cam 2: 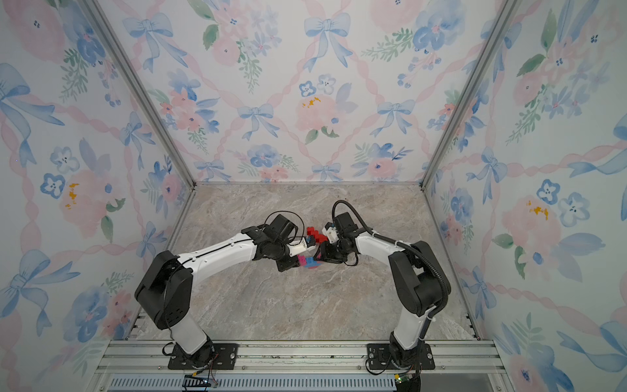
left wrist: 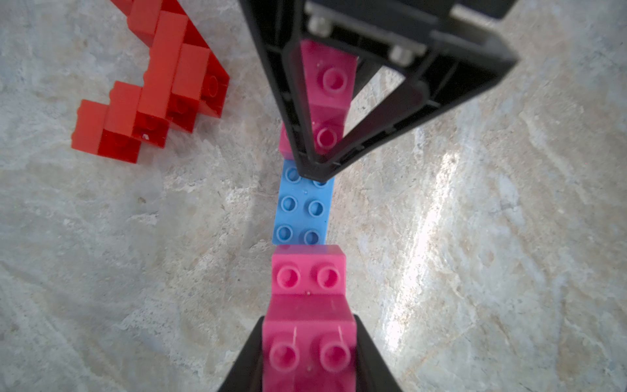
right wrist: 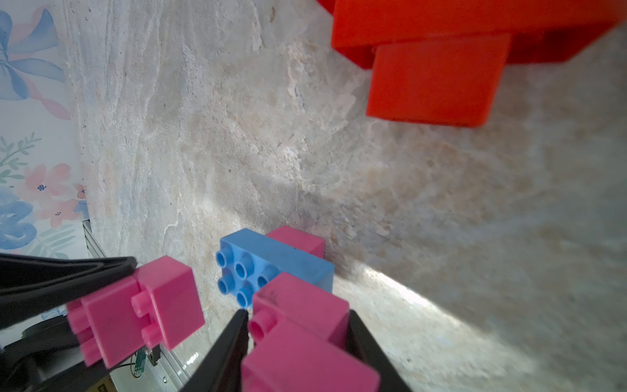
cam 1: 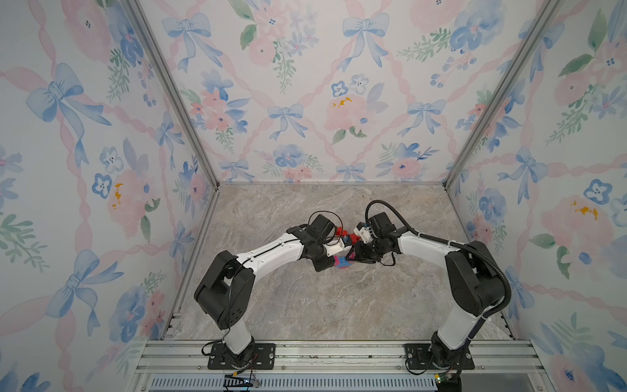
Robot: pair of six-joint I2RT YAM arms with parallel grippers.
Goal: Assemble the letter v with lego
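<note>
Both grippers are close together over the table's middle. My left gripper is shut on a pink brick piece (left wrist: 308, 307). My right gripper has another pink brick piece (right wrist: 300, 300) between its fingers; whether they grip it tightly is hard to tell. In the left wrist view it sits above a blue brick (left wrist: 300, 209), which lies on the table with some pink beside or under it.
A cluster of red bricks (left wrist: 156, 78) lies on the marble table (left wrist: 490, 274) behind the grippers. The table's sides and front are clear. Patterned walls stand at the back and sides.
</note>
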